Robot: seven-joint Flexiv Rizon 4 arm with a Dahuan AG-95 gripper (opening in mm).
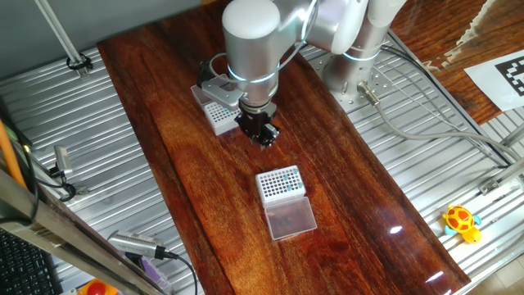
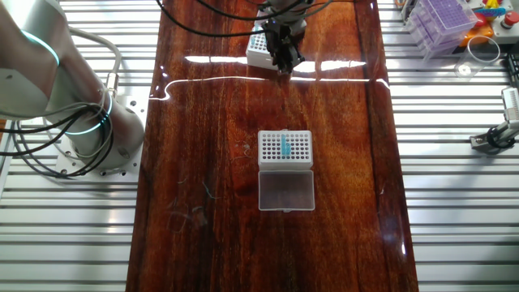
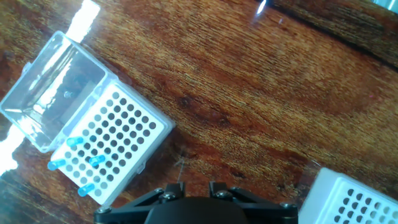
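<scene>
A white tube rack (image 1: 280,183) with rows of round holes stands on the wooden table, its clear lid (image 1: 291,218) folded open; blue tubes (image 2: 285,146) stand in it. A second rack (image 1: 221,118), partly hidden by the arm, lies farther back. My gripper (image 1: 264,141) hangs between the two. In the wrist view, a narrow gap shows between its fingertips, with only bare wood behind, so it looks slightly open and empty. That view has a lidded rack (image 3: 112,140) with several blue tubes at left and part of another rack (image 3: 354,202) at lower right.
Bare wood (image 2: 219,235) surrounds the nearer rack. A toy turtle (image 1: 460,221) sits on the slatted metal surface to the right. Purple racks (image 2: 442,24) and a clear cup (image 2: 480,53) stand off the wood. Cables hang around the arm.
</scene>
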